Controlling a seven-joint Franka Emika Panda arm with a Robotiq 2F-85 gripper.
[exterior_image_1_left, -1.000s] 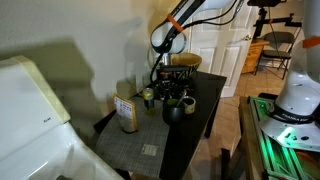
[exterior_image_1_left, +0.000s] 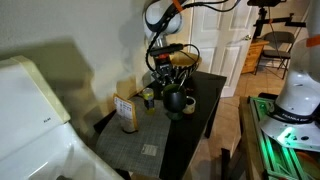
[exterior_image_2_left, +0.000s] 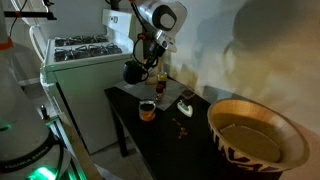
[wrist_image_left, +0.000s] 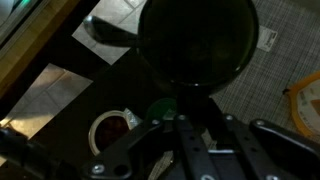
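Observation:
A dark round pot (wrist_image_left: 200, 40) with a stub handle hangs from my gripper, whose fingers are shut on its near rim. In the second exterior view the pot (exterior_image_2_left: 134, 72) is raised above the black table, beside the gripper (exterior_image_2_left: 149, 64). From the first exterior view, the pot (exterior_image_1_left: 175, 99) looks slightly tilted below the arm. Beneath it in the wrist view lie a green round item (wrist_image_left: 162, 108) and a pale cup (wrist_image_left: 109, 131) with brownish contents.
A large woven basket (exterior_image_2_left: 258, 118) occupies the table's far end. A jar (exterior_image_1_left: 149, 99) and an upright carton (exterior_image_1_left: 125, 112) stand along the wall side. The grey mat (exterior_image_1_left: 132, 148) has bare room toward the white stove (exterior_image_2_left: 82, 52).
The pot has risen almost straight up off the table, with the arm rising too. Earlier it stood lower, among the cup and jar. Those other items have not visibly moved.

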